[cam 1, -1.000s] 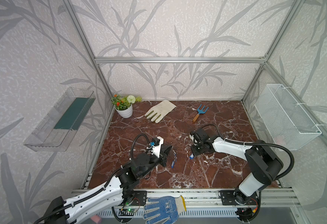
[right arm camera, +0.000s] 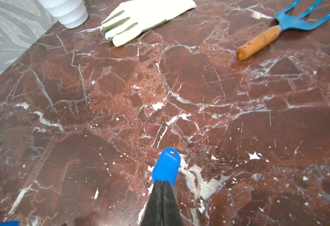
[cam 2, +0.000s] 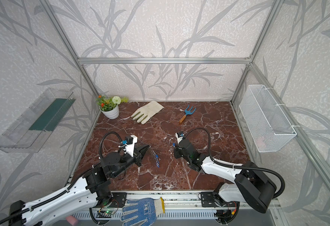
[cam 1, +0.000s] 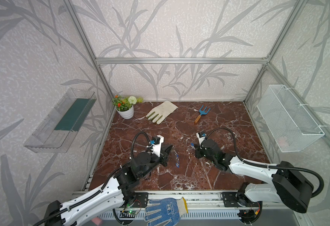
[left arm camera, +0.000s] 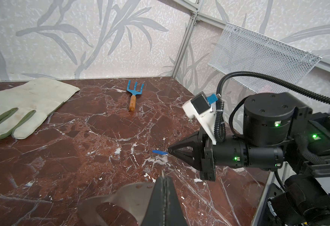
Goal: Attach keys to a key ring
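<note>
My right gripper is shut on a blue key (right arm camera: 166, 165), whose rounded head with a small hole sticks out past the tips. In the left wrist view that blue key (left arm camera: 159, 152) points toward my left gripper, which is shut. A key ring with a thin chain and blue keys (cam 1: 177, 164) hangs below the left fingertips, small in the top views. Beside the left fingers a blurred grey metallic shape (left arm camera: 121, 199) curves with an opening through it; I cannot tell exactly what part it is. A gap separates the two grippers.
At the back lie a cream glove (cam 1: 164, 110) and a blue hand fork (cam 1: 202, 113), near a flower pot (cam 1: 125, 112). A patterned blue glove (cam 1: 165, 211) lies off the front edge. Wire baskets (cam 1: 291, 118) hang on the side walls. The marbled tabletop between is clear.
The right gripper has turned and lifted, its blue key now pointing left toward the left gripper. The hanging blue keys have swung slightly to the right; the left arm is nearly still.
</note>
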